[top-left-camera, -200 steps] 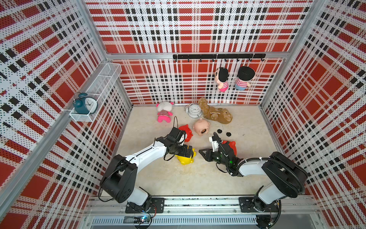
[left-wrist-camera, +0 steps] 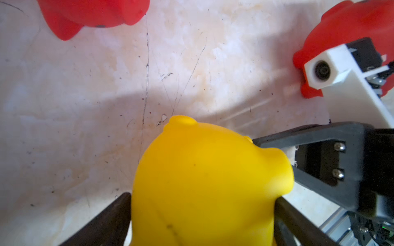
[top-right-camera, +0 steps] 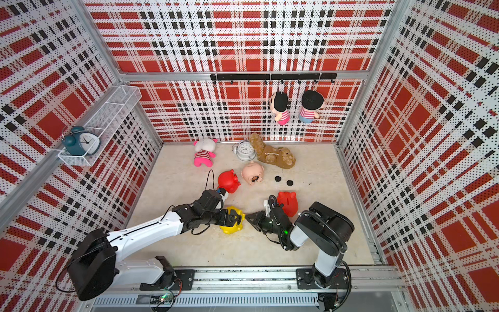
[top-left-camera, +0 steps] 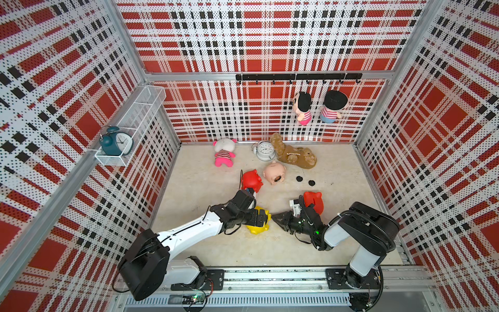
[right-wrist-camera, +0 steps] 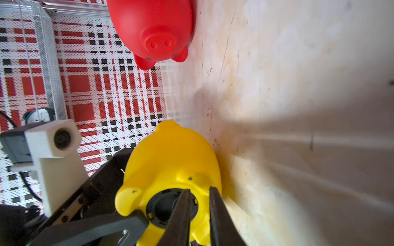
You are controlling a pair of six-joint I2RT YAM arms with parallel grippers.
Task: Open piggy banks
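A yellow piggy bank (left-wrist-camera: 205, 176) sits between the open fingers of my left gripper (top-left-camera: 258, 218), upper side toward the left wrist camera. In the right wrist view its underside shows a black round stopper (right-wrist-camera: 163, 207). My right gripper is shut, its tips beside that stopper. Two red piggy banks (top-left-camera: 251, 181) (top-left-camera: 314, 200) stand farther back. A pink piggy bank (top-left-camera: 274, 169) shows a dark spot on it, with two black discs (top-left-camera: 299, 178) (top-left-camera: 311, 183) on the table to its right.
A pink plush (top-left-camera: 224, 156), a silver clock (top-left-camera: 264, 150) and a brown plush (top-left-camera: 296, 156) lie along the back. A wire basket (top-left-camera: 145, 104) with a teal clock hangs on the left wall. Free table is at the front.
Both arms have moved toward the front of the table, the yellow piggy bank moving along with my left gripper. The right gripper stays beside it.
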